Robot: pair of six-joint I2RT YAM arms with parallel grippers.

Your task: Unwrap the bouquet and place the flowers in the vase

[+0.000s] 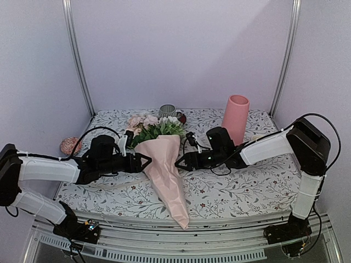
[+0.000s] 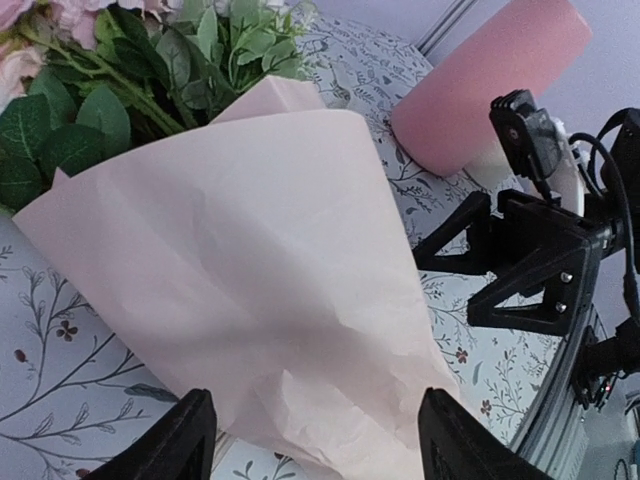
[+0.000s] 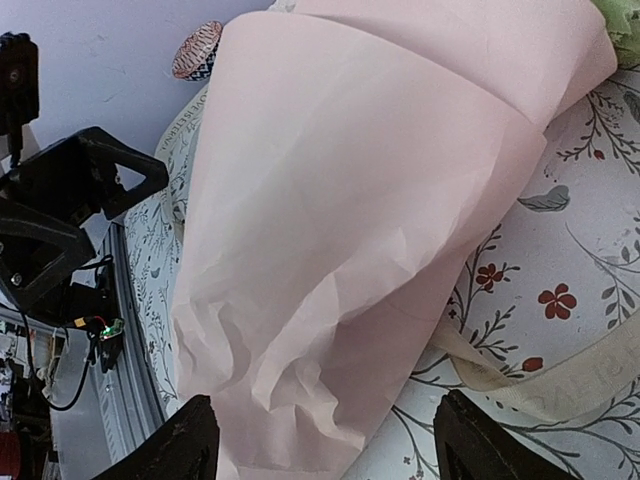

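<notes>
The flowers point(image 1: 143, 121), pale pink blooms with green leaves, lie at the table's middle with their stems inside pink wrapping paper point(image 1: 163, 175). The paper narrows toward the front edge. At the paper's left edge my left gripper point(image 1: 148, 163) stands open, its fingers apart over the sheet in its wrist view. On the other side, my right gripper point(image 1: 178, 162) is open too, close to the right edge of the paper. Neither has anything clearly clamped between its fingers. A tall pink vase point(image 1: 236, 119) stands upright at the back right, behind the right arm.
Behind the flowers is a striped cup point(image 1: 167, 111). A patterned round object point(image 1: 69, 145) sits at the far left. A pale ribbon point(image 3: 545, 385) lies on the table by the paper. The front right of the table is clear.
</notes>
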